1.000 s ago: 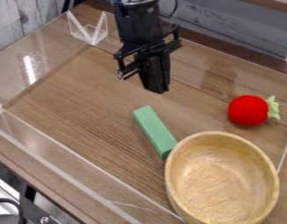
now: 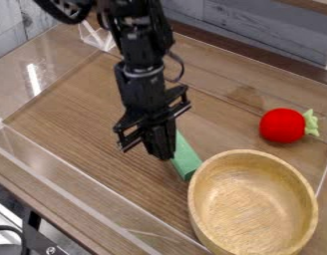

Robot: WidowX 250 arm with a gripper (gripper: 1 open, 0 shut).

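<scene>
My gripper (image 2: 160, 139) is low over the middle of the wooden table, its fingertips at the upper end of a green block (image 2: 182, 163), which it partly hides. The fingers look close together; I cannot see anything held between them. The block lies on the table, angled toward a beige bowl (image 2: 251, 217) at the bottom right, beside its upper left rim.
A red tomato-like object (image 2: 282, 126) with a green top lies on the right. The table (image 2: 67, 139) is clear on the left. A pale object stands at the back left, and dark cables lie at the bottom left corner.
My gripper has come down and toward the front, from above and behind the green block to its upper end. The block, bowl and red object look unmoved.
</scene>
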